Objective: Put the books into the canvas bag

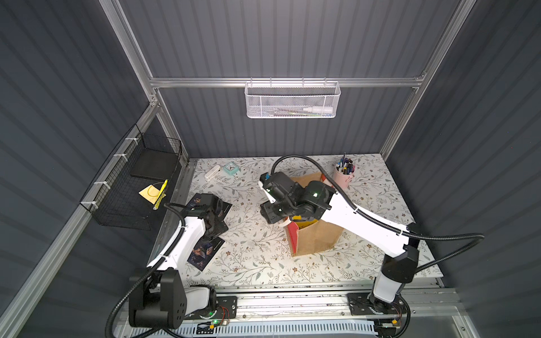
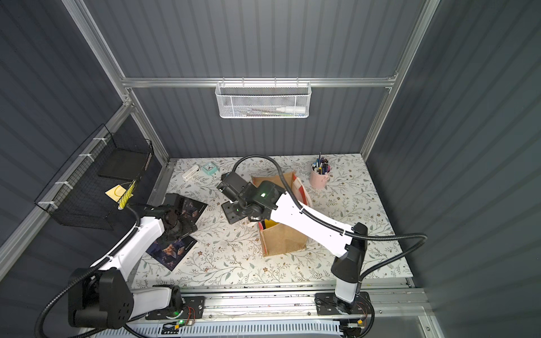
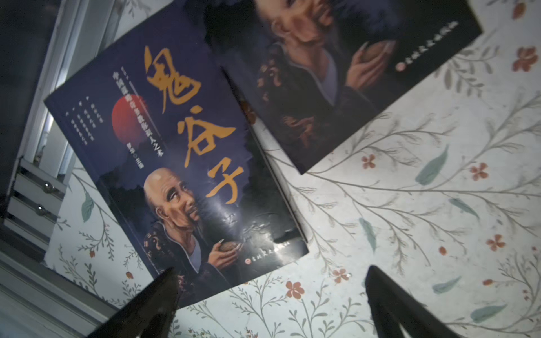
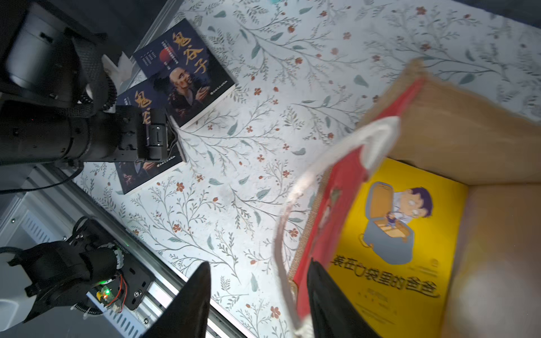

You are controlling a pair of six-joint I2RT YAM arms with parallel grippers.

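The open canvas bag [image 1: 315, 243] stands at the table's middle with a yellow book [image 4: 388, 270] inside. Two dark books lie at the left, one overlapping the other in the right wrist view. My left gripper is above them, fingers apart and empty. My right gripper hovers over the bag's left rim and handle, fingers apart, with nothing clearly between them.
A pink pen cup [image 2: 319, 179] stands at the back right, two small items at the back left. A black wire basket [image 1: 118, 208] hangs on the left wall. The front middle of the table is clear.
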